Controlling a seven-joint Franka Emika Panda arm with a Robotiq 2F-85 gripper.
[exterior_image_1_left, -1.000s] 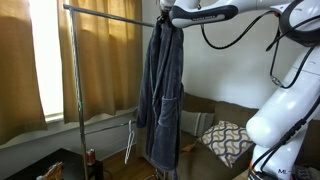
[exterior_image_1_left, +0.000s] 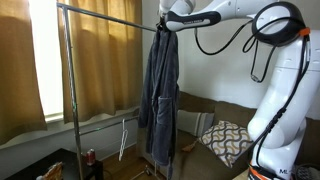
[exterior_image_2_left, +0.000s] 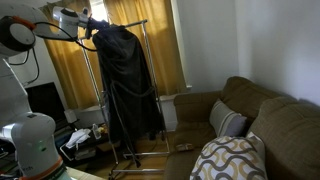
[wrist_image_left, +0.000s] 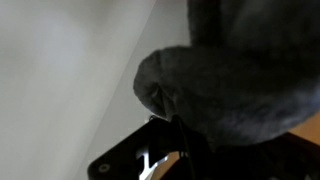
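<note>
A long dark grey robe (exterior_image_1_left: 160, 95) hangs from my gripper (exterior_image_1_left: 162, 25), which is shut on its top, high beside the end of the rack's top bar. In the second exterior view the robe (exterior_image_2_left: 125, 85) drapes in front of the metal rack (exterior_image_2_left: 153, 65). Bunched grey cloth (wrist_image_left: 225, 95) fills much of the wrist view and covers most of the fingers. Whether the robe's top also rests on the bar cannot be made out.
A white hanger (exterior_image_1_left: 124, 138) dangles from the rack's lower bar (exterior_image_1_left: 105, 126). The brown sofa (exterior_image_2_left: 205, 105) with patterned cushions (exterior_image_2_left: 230, 160) stands to the right. Yellow curtains (exterior_image_1_left: 100, 60) cover the window behind.
In the first exterior view the rack's upright and top bar have shifted a little to the left, and the hanger has moved slightly with them. The robe stays in my grip.
</note>
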